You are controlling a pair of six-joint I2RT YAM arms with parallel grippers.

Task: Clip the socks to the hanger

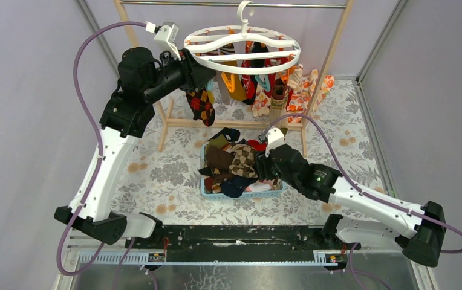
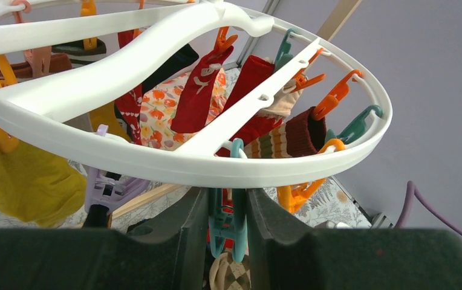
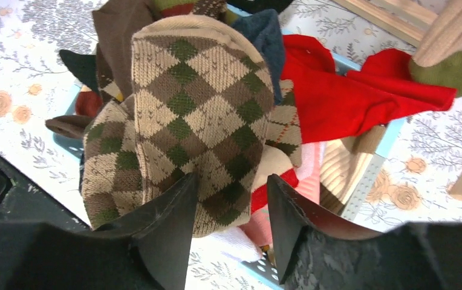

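In the left wrist view my left gripper is shut on a teal clip (image 2: 228,229) at the near rim of the white hanger (image 2: 204,166); no sock shows in that clip. Several socks hang from other clips, among them a striped sock (image 2: 289,136) and a red sock (image 2: 195,96). Over the sock basket, my right gripper has its fingers apart. A brown-and-cream argyle sock (image 3: 198,109) fills the view beneath and past its left finger (image 3: 177,208); whether they touch is unclear.
The blue basket (image 1: 248,195) holds a heap of loose socks, with a red one (image 3: 349,96) draped over its edge. Wooden stand legs (image 1: 163,133) rise behind it. Patterned floor around the basket is free.
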